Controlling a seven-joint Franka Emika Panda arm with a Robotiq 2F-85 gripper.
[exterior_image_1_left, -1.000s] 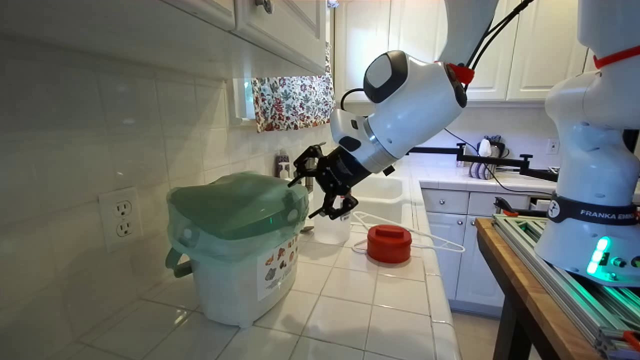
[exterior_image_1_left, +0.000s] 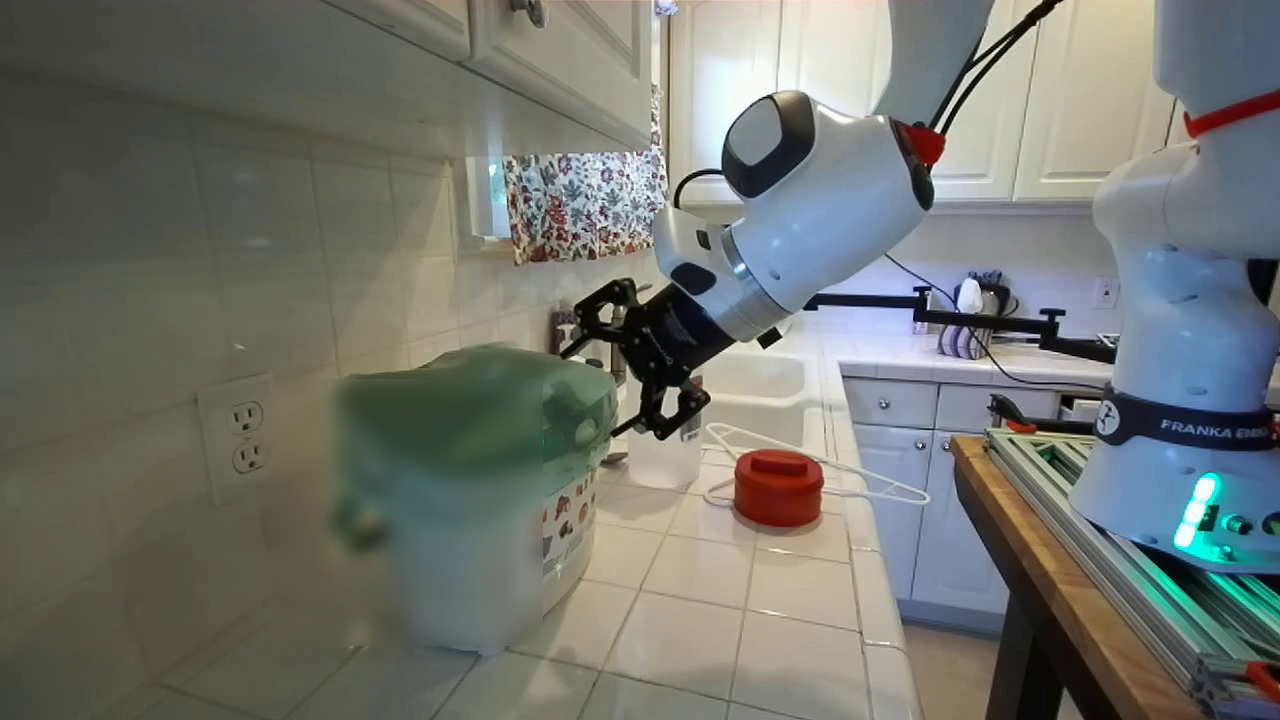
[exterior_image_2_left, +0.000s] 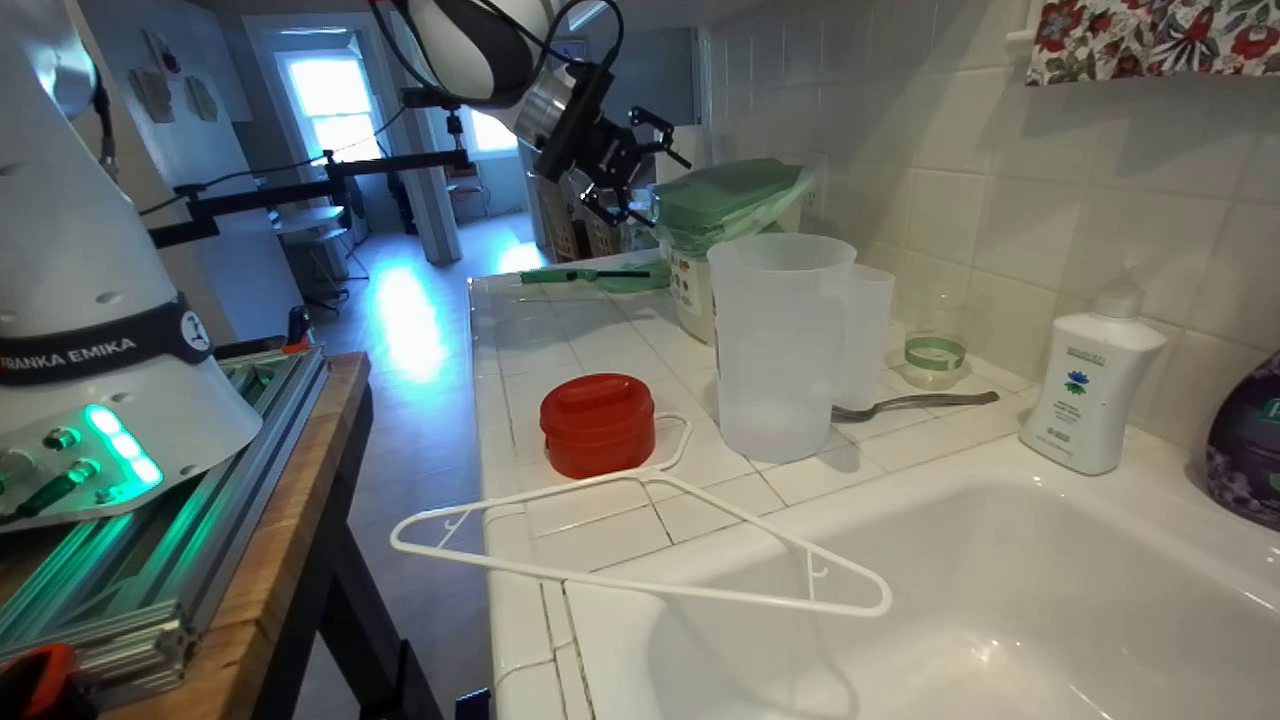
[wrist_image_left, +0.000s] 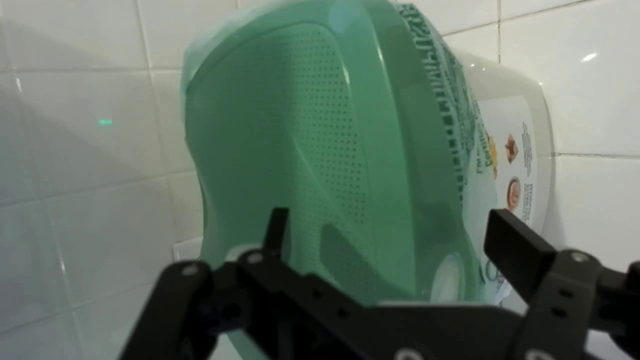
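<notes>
A compost bin with a green lid (exterior_image_1_left: 462, 390) and a pale body stands on the tiled counter against the wall; its left part is smeared in exterior view 1. My gripper (exterior_image_1_left: 615, 384) is open beside the lid's sink-side edge, its fingers angled toward the bin. From the wrist, the perforated green lid (wrist_image_left: 312, 150) fills the middle of the view, with a printed green liner (wrist_image_left: 441, 90) hanging out along one side. The fingers (wrist_image_left: 516, 252) stand wide apart over the lid's near end, with nothing held. Contact with the lid cannot be told.
On the counter are a red container (exterior_image_2_left: 596, 424), a white hanger (exterior_image_2_left: 648, 582) reaching over the sink (exterior_image_2_left: 960, 576), a clear pitcher (exterior_image_2_left: 774, 360), a fork (exterior_image_2_left: 918, 406) and a soap bottle (exterior_image_2_left: 1092, 384). Bare tiles (exterior_image_1_left: 672, 630) lie in front of the bin.
The gripper has shifted slightly toward the bin and up. The bin's left side, sharp before, is now blurred in exterior view 1.
</notes>
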